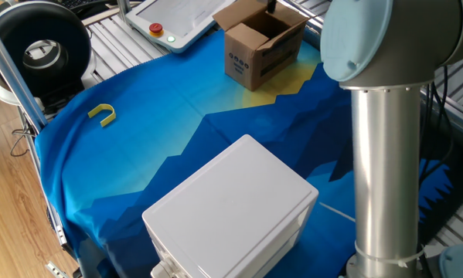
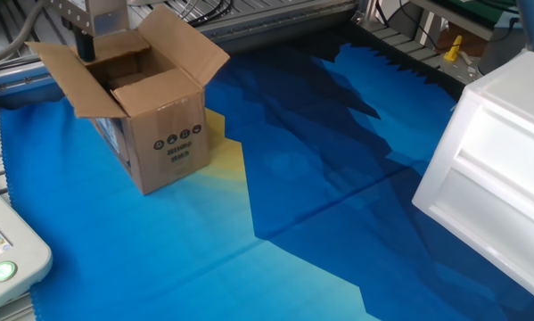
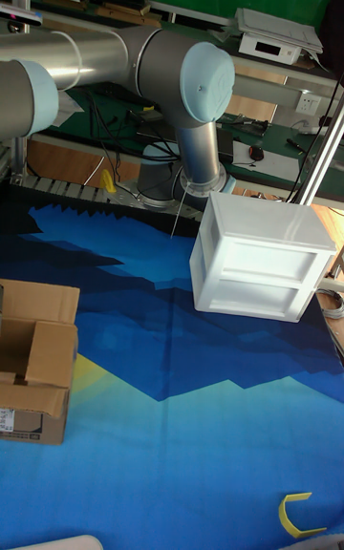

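Note:
The open cardboard box (image 1: 263,48) stands on the blue cloth, its flaps spread, at the top of exterior view 1. In exterior view 2 the same box (image 2: 168,143) is at upper left. The dark tip of my gripper (image 2: 85,46) shows at the box's far side, by its back flaps, partly cut off by the frame. Only a small dark end of the gripper (image 1: 271,6) appears in exterior view 1, at the box's top edge. Whether its fingers are apart or together, and whether anything is between them, does not show. The box's inside is mostly hidden.
A white drawer unit (image 1: 231,205) stands on the cloth near the arm (image 1: 386,170). A yellow curved strip (image 1: 103,115) lies alone at the far left. The teach pendant (image 1: 177,19) with its red button rests beside the box. Mid-cloth is clear.

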